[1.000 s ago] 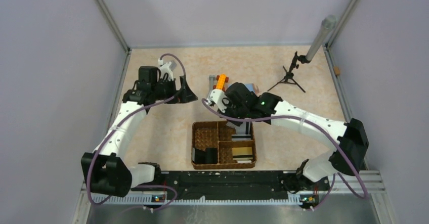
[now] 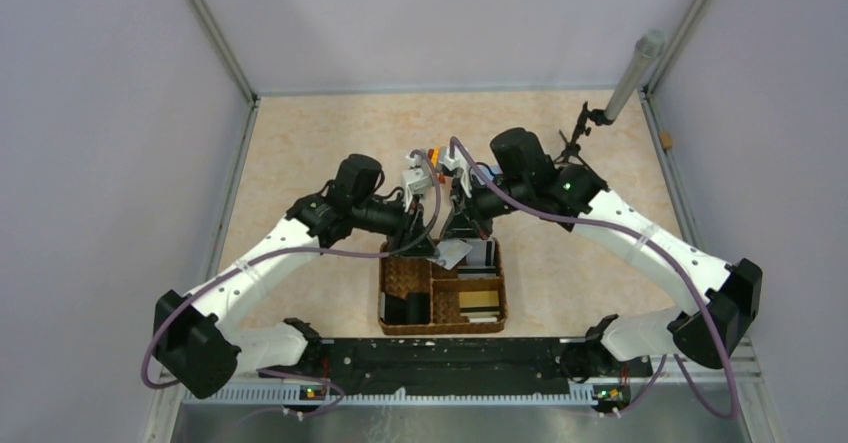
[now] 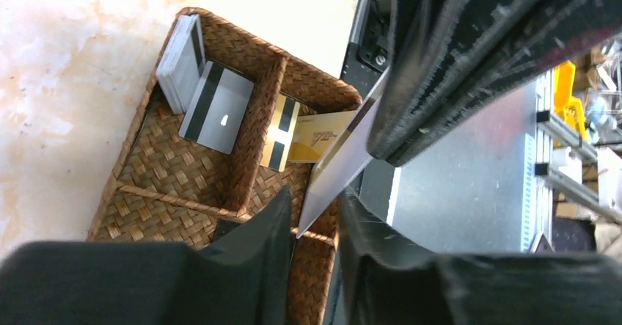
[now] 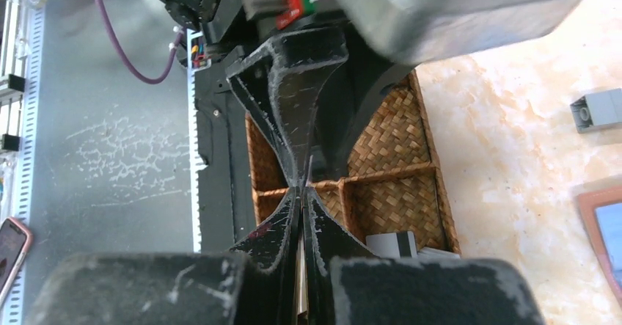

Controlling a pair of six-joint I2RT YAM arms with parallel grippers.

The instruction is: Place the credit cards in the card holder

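A white card [image 2: 452, 253] hangs over the woven basket [image 2: 383, 275], gripped by my shut right gripper. Seen nearly edge-on in the left wrist view, this card [image 3: 337, 167] slants down from the right gripper's black fingers [image 3: 433, 83]. Its lower end reaches between the parted fingers of my left gripper, which is still open around it. Dark items [image 2: 405, 309] fill the basket's front left compartment; I cannot tell if one is a card holder. Gold cards [image 3: 323, 136] and grey cards [image 3: 220, 108] lie in the right-hand compartments.
Both grippers are close together above the basket. Beyond it on the table are a grey block [image 4: 598, 110] and a blue item with a pink edge [image 4: 610, 226]. A stand [image 2: 578, 133] occupies the back right. Both table sides are largely clear.
My left arm has come right and toward the basket, up to the card. My right gripper has risen from the back right compartment with the card and tilted toward the left one.
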